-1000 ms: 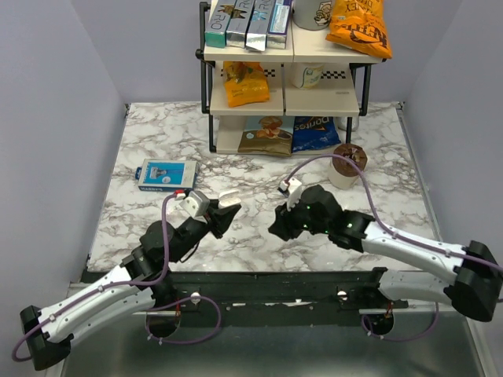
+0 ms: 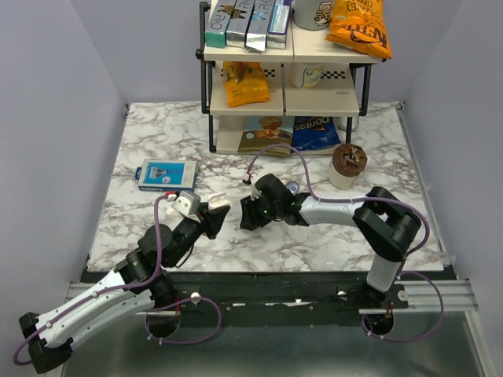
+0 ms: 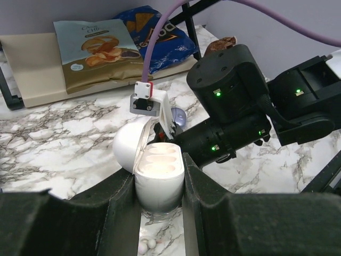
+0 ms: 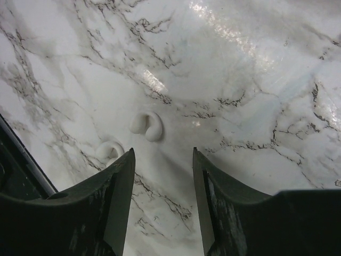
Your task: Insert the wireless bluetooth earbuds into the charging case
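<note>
My left gripper [image 2: 211,214] is shut on the white charging case [image 3: 159,173], whose lid stands open in the left wrist view, showing the slots inside. My right gripper hangs low over the marble table, fingers apart with nothing between them. Just beyond its fingertips in the right wrist view lie two white earbuds, one [image 4: 153,128] upper and centred, the other [image 4: 111,149] lower left, partly behind a finger. In the left wrist view small white earbuds [image 3: 144,245] show at the bottom, below the case.
A blue product box [image 2: 167,175] lies at the left. A shelf rack [image 2: 322,102] with snacks and boxes stands at the back. A brown-topped container [image 2: 348,166] is at the right, with a small round grey object [image 3: 179,117] behind the right arm. The table's front edge [image 2: 267,276] runs below.
My right gripper has moved left and toward the back, to over the earbuds. My left gripper, holding the case, has shifted slightly to the left.
</note>
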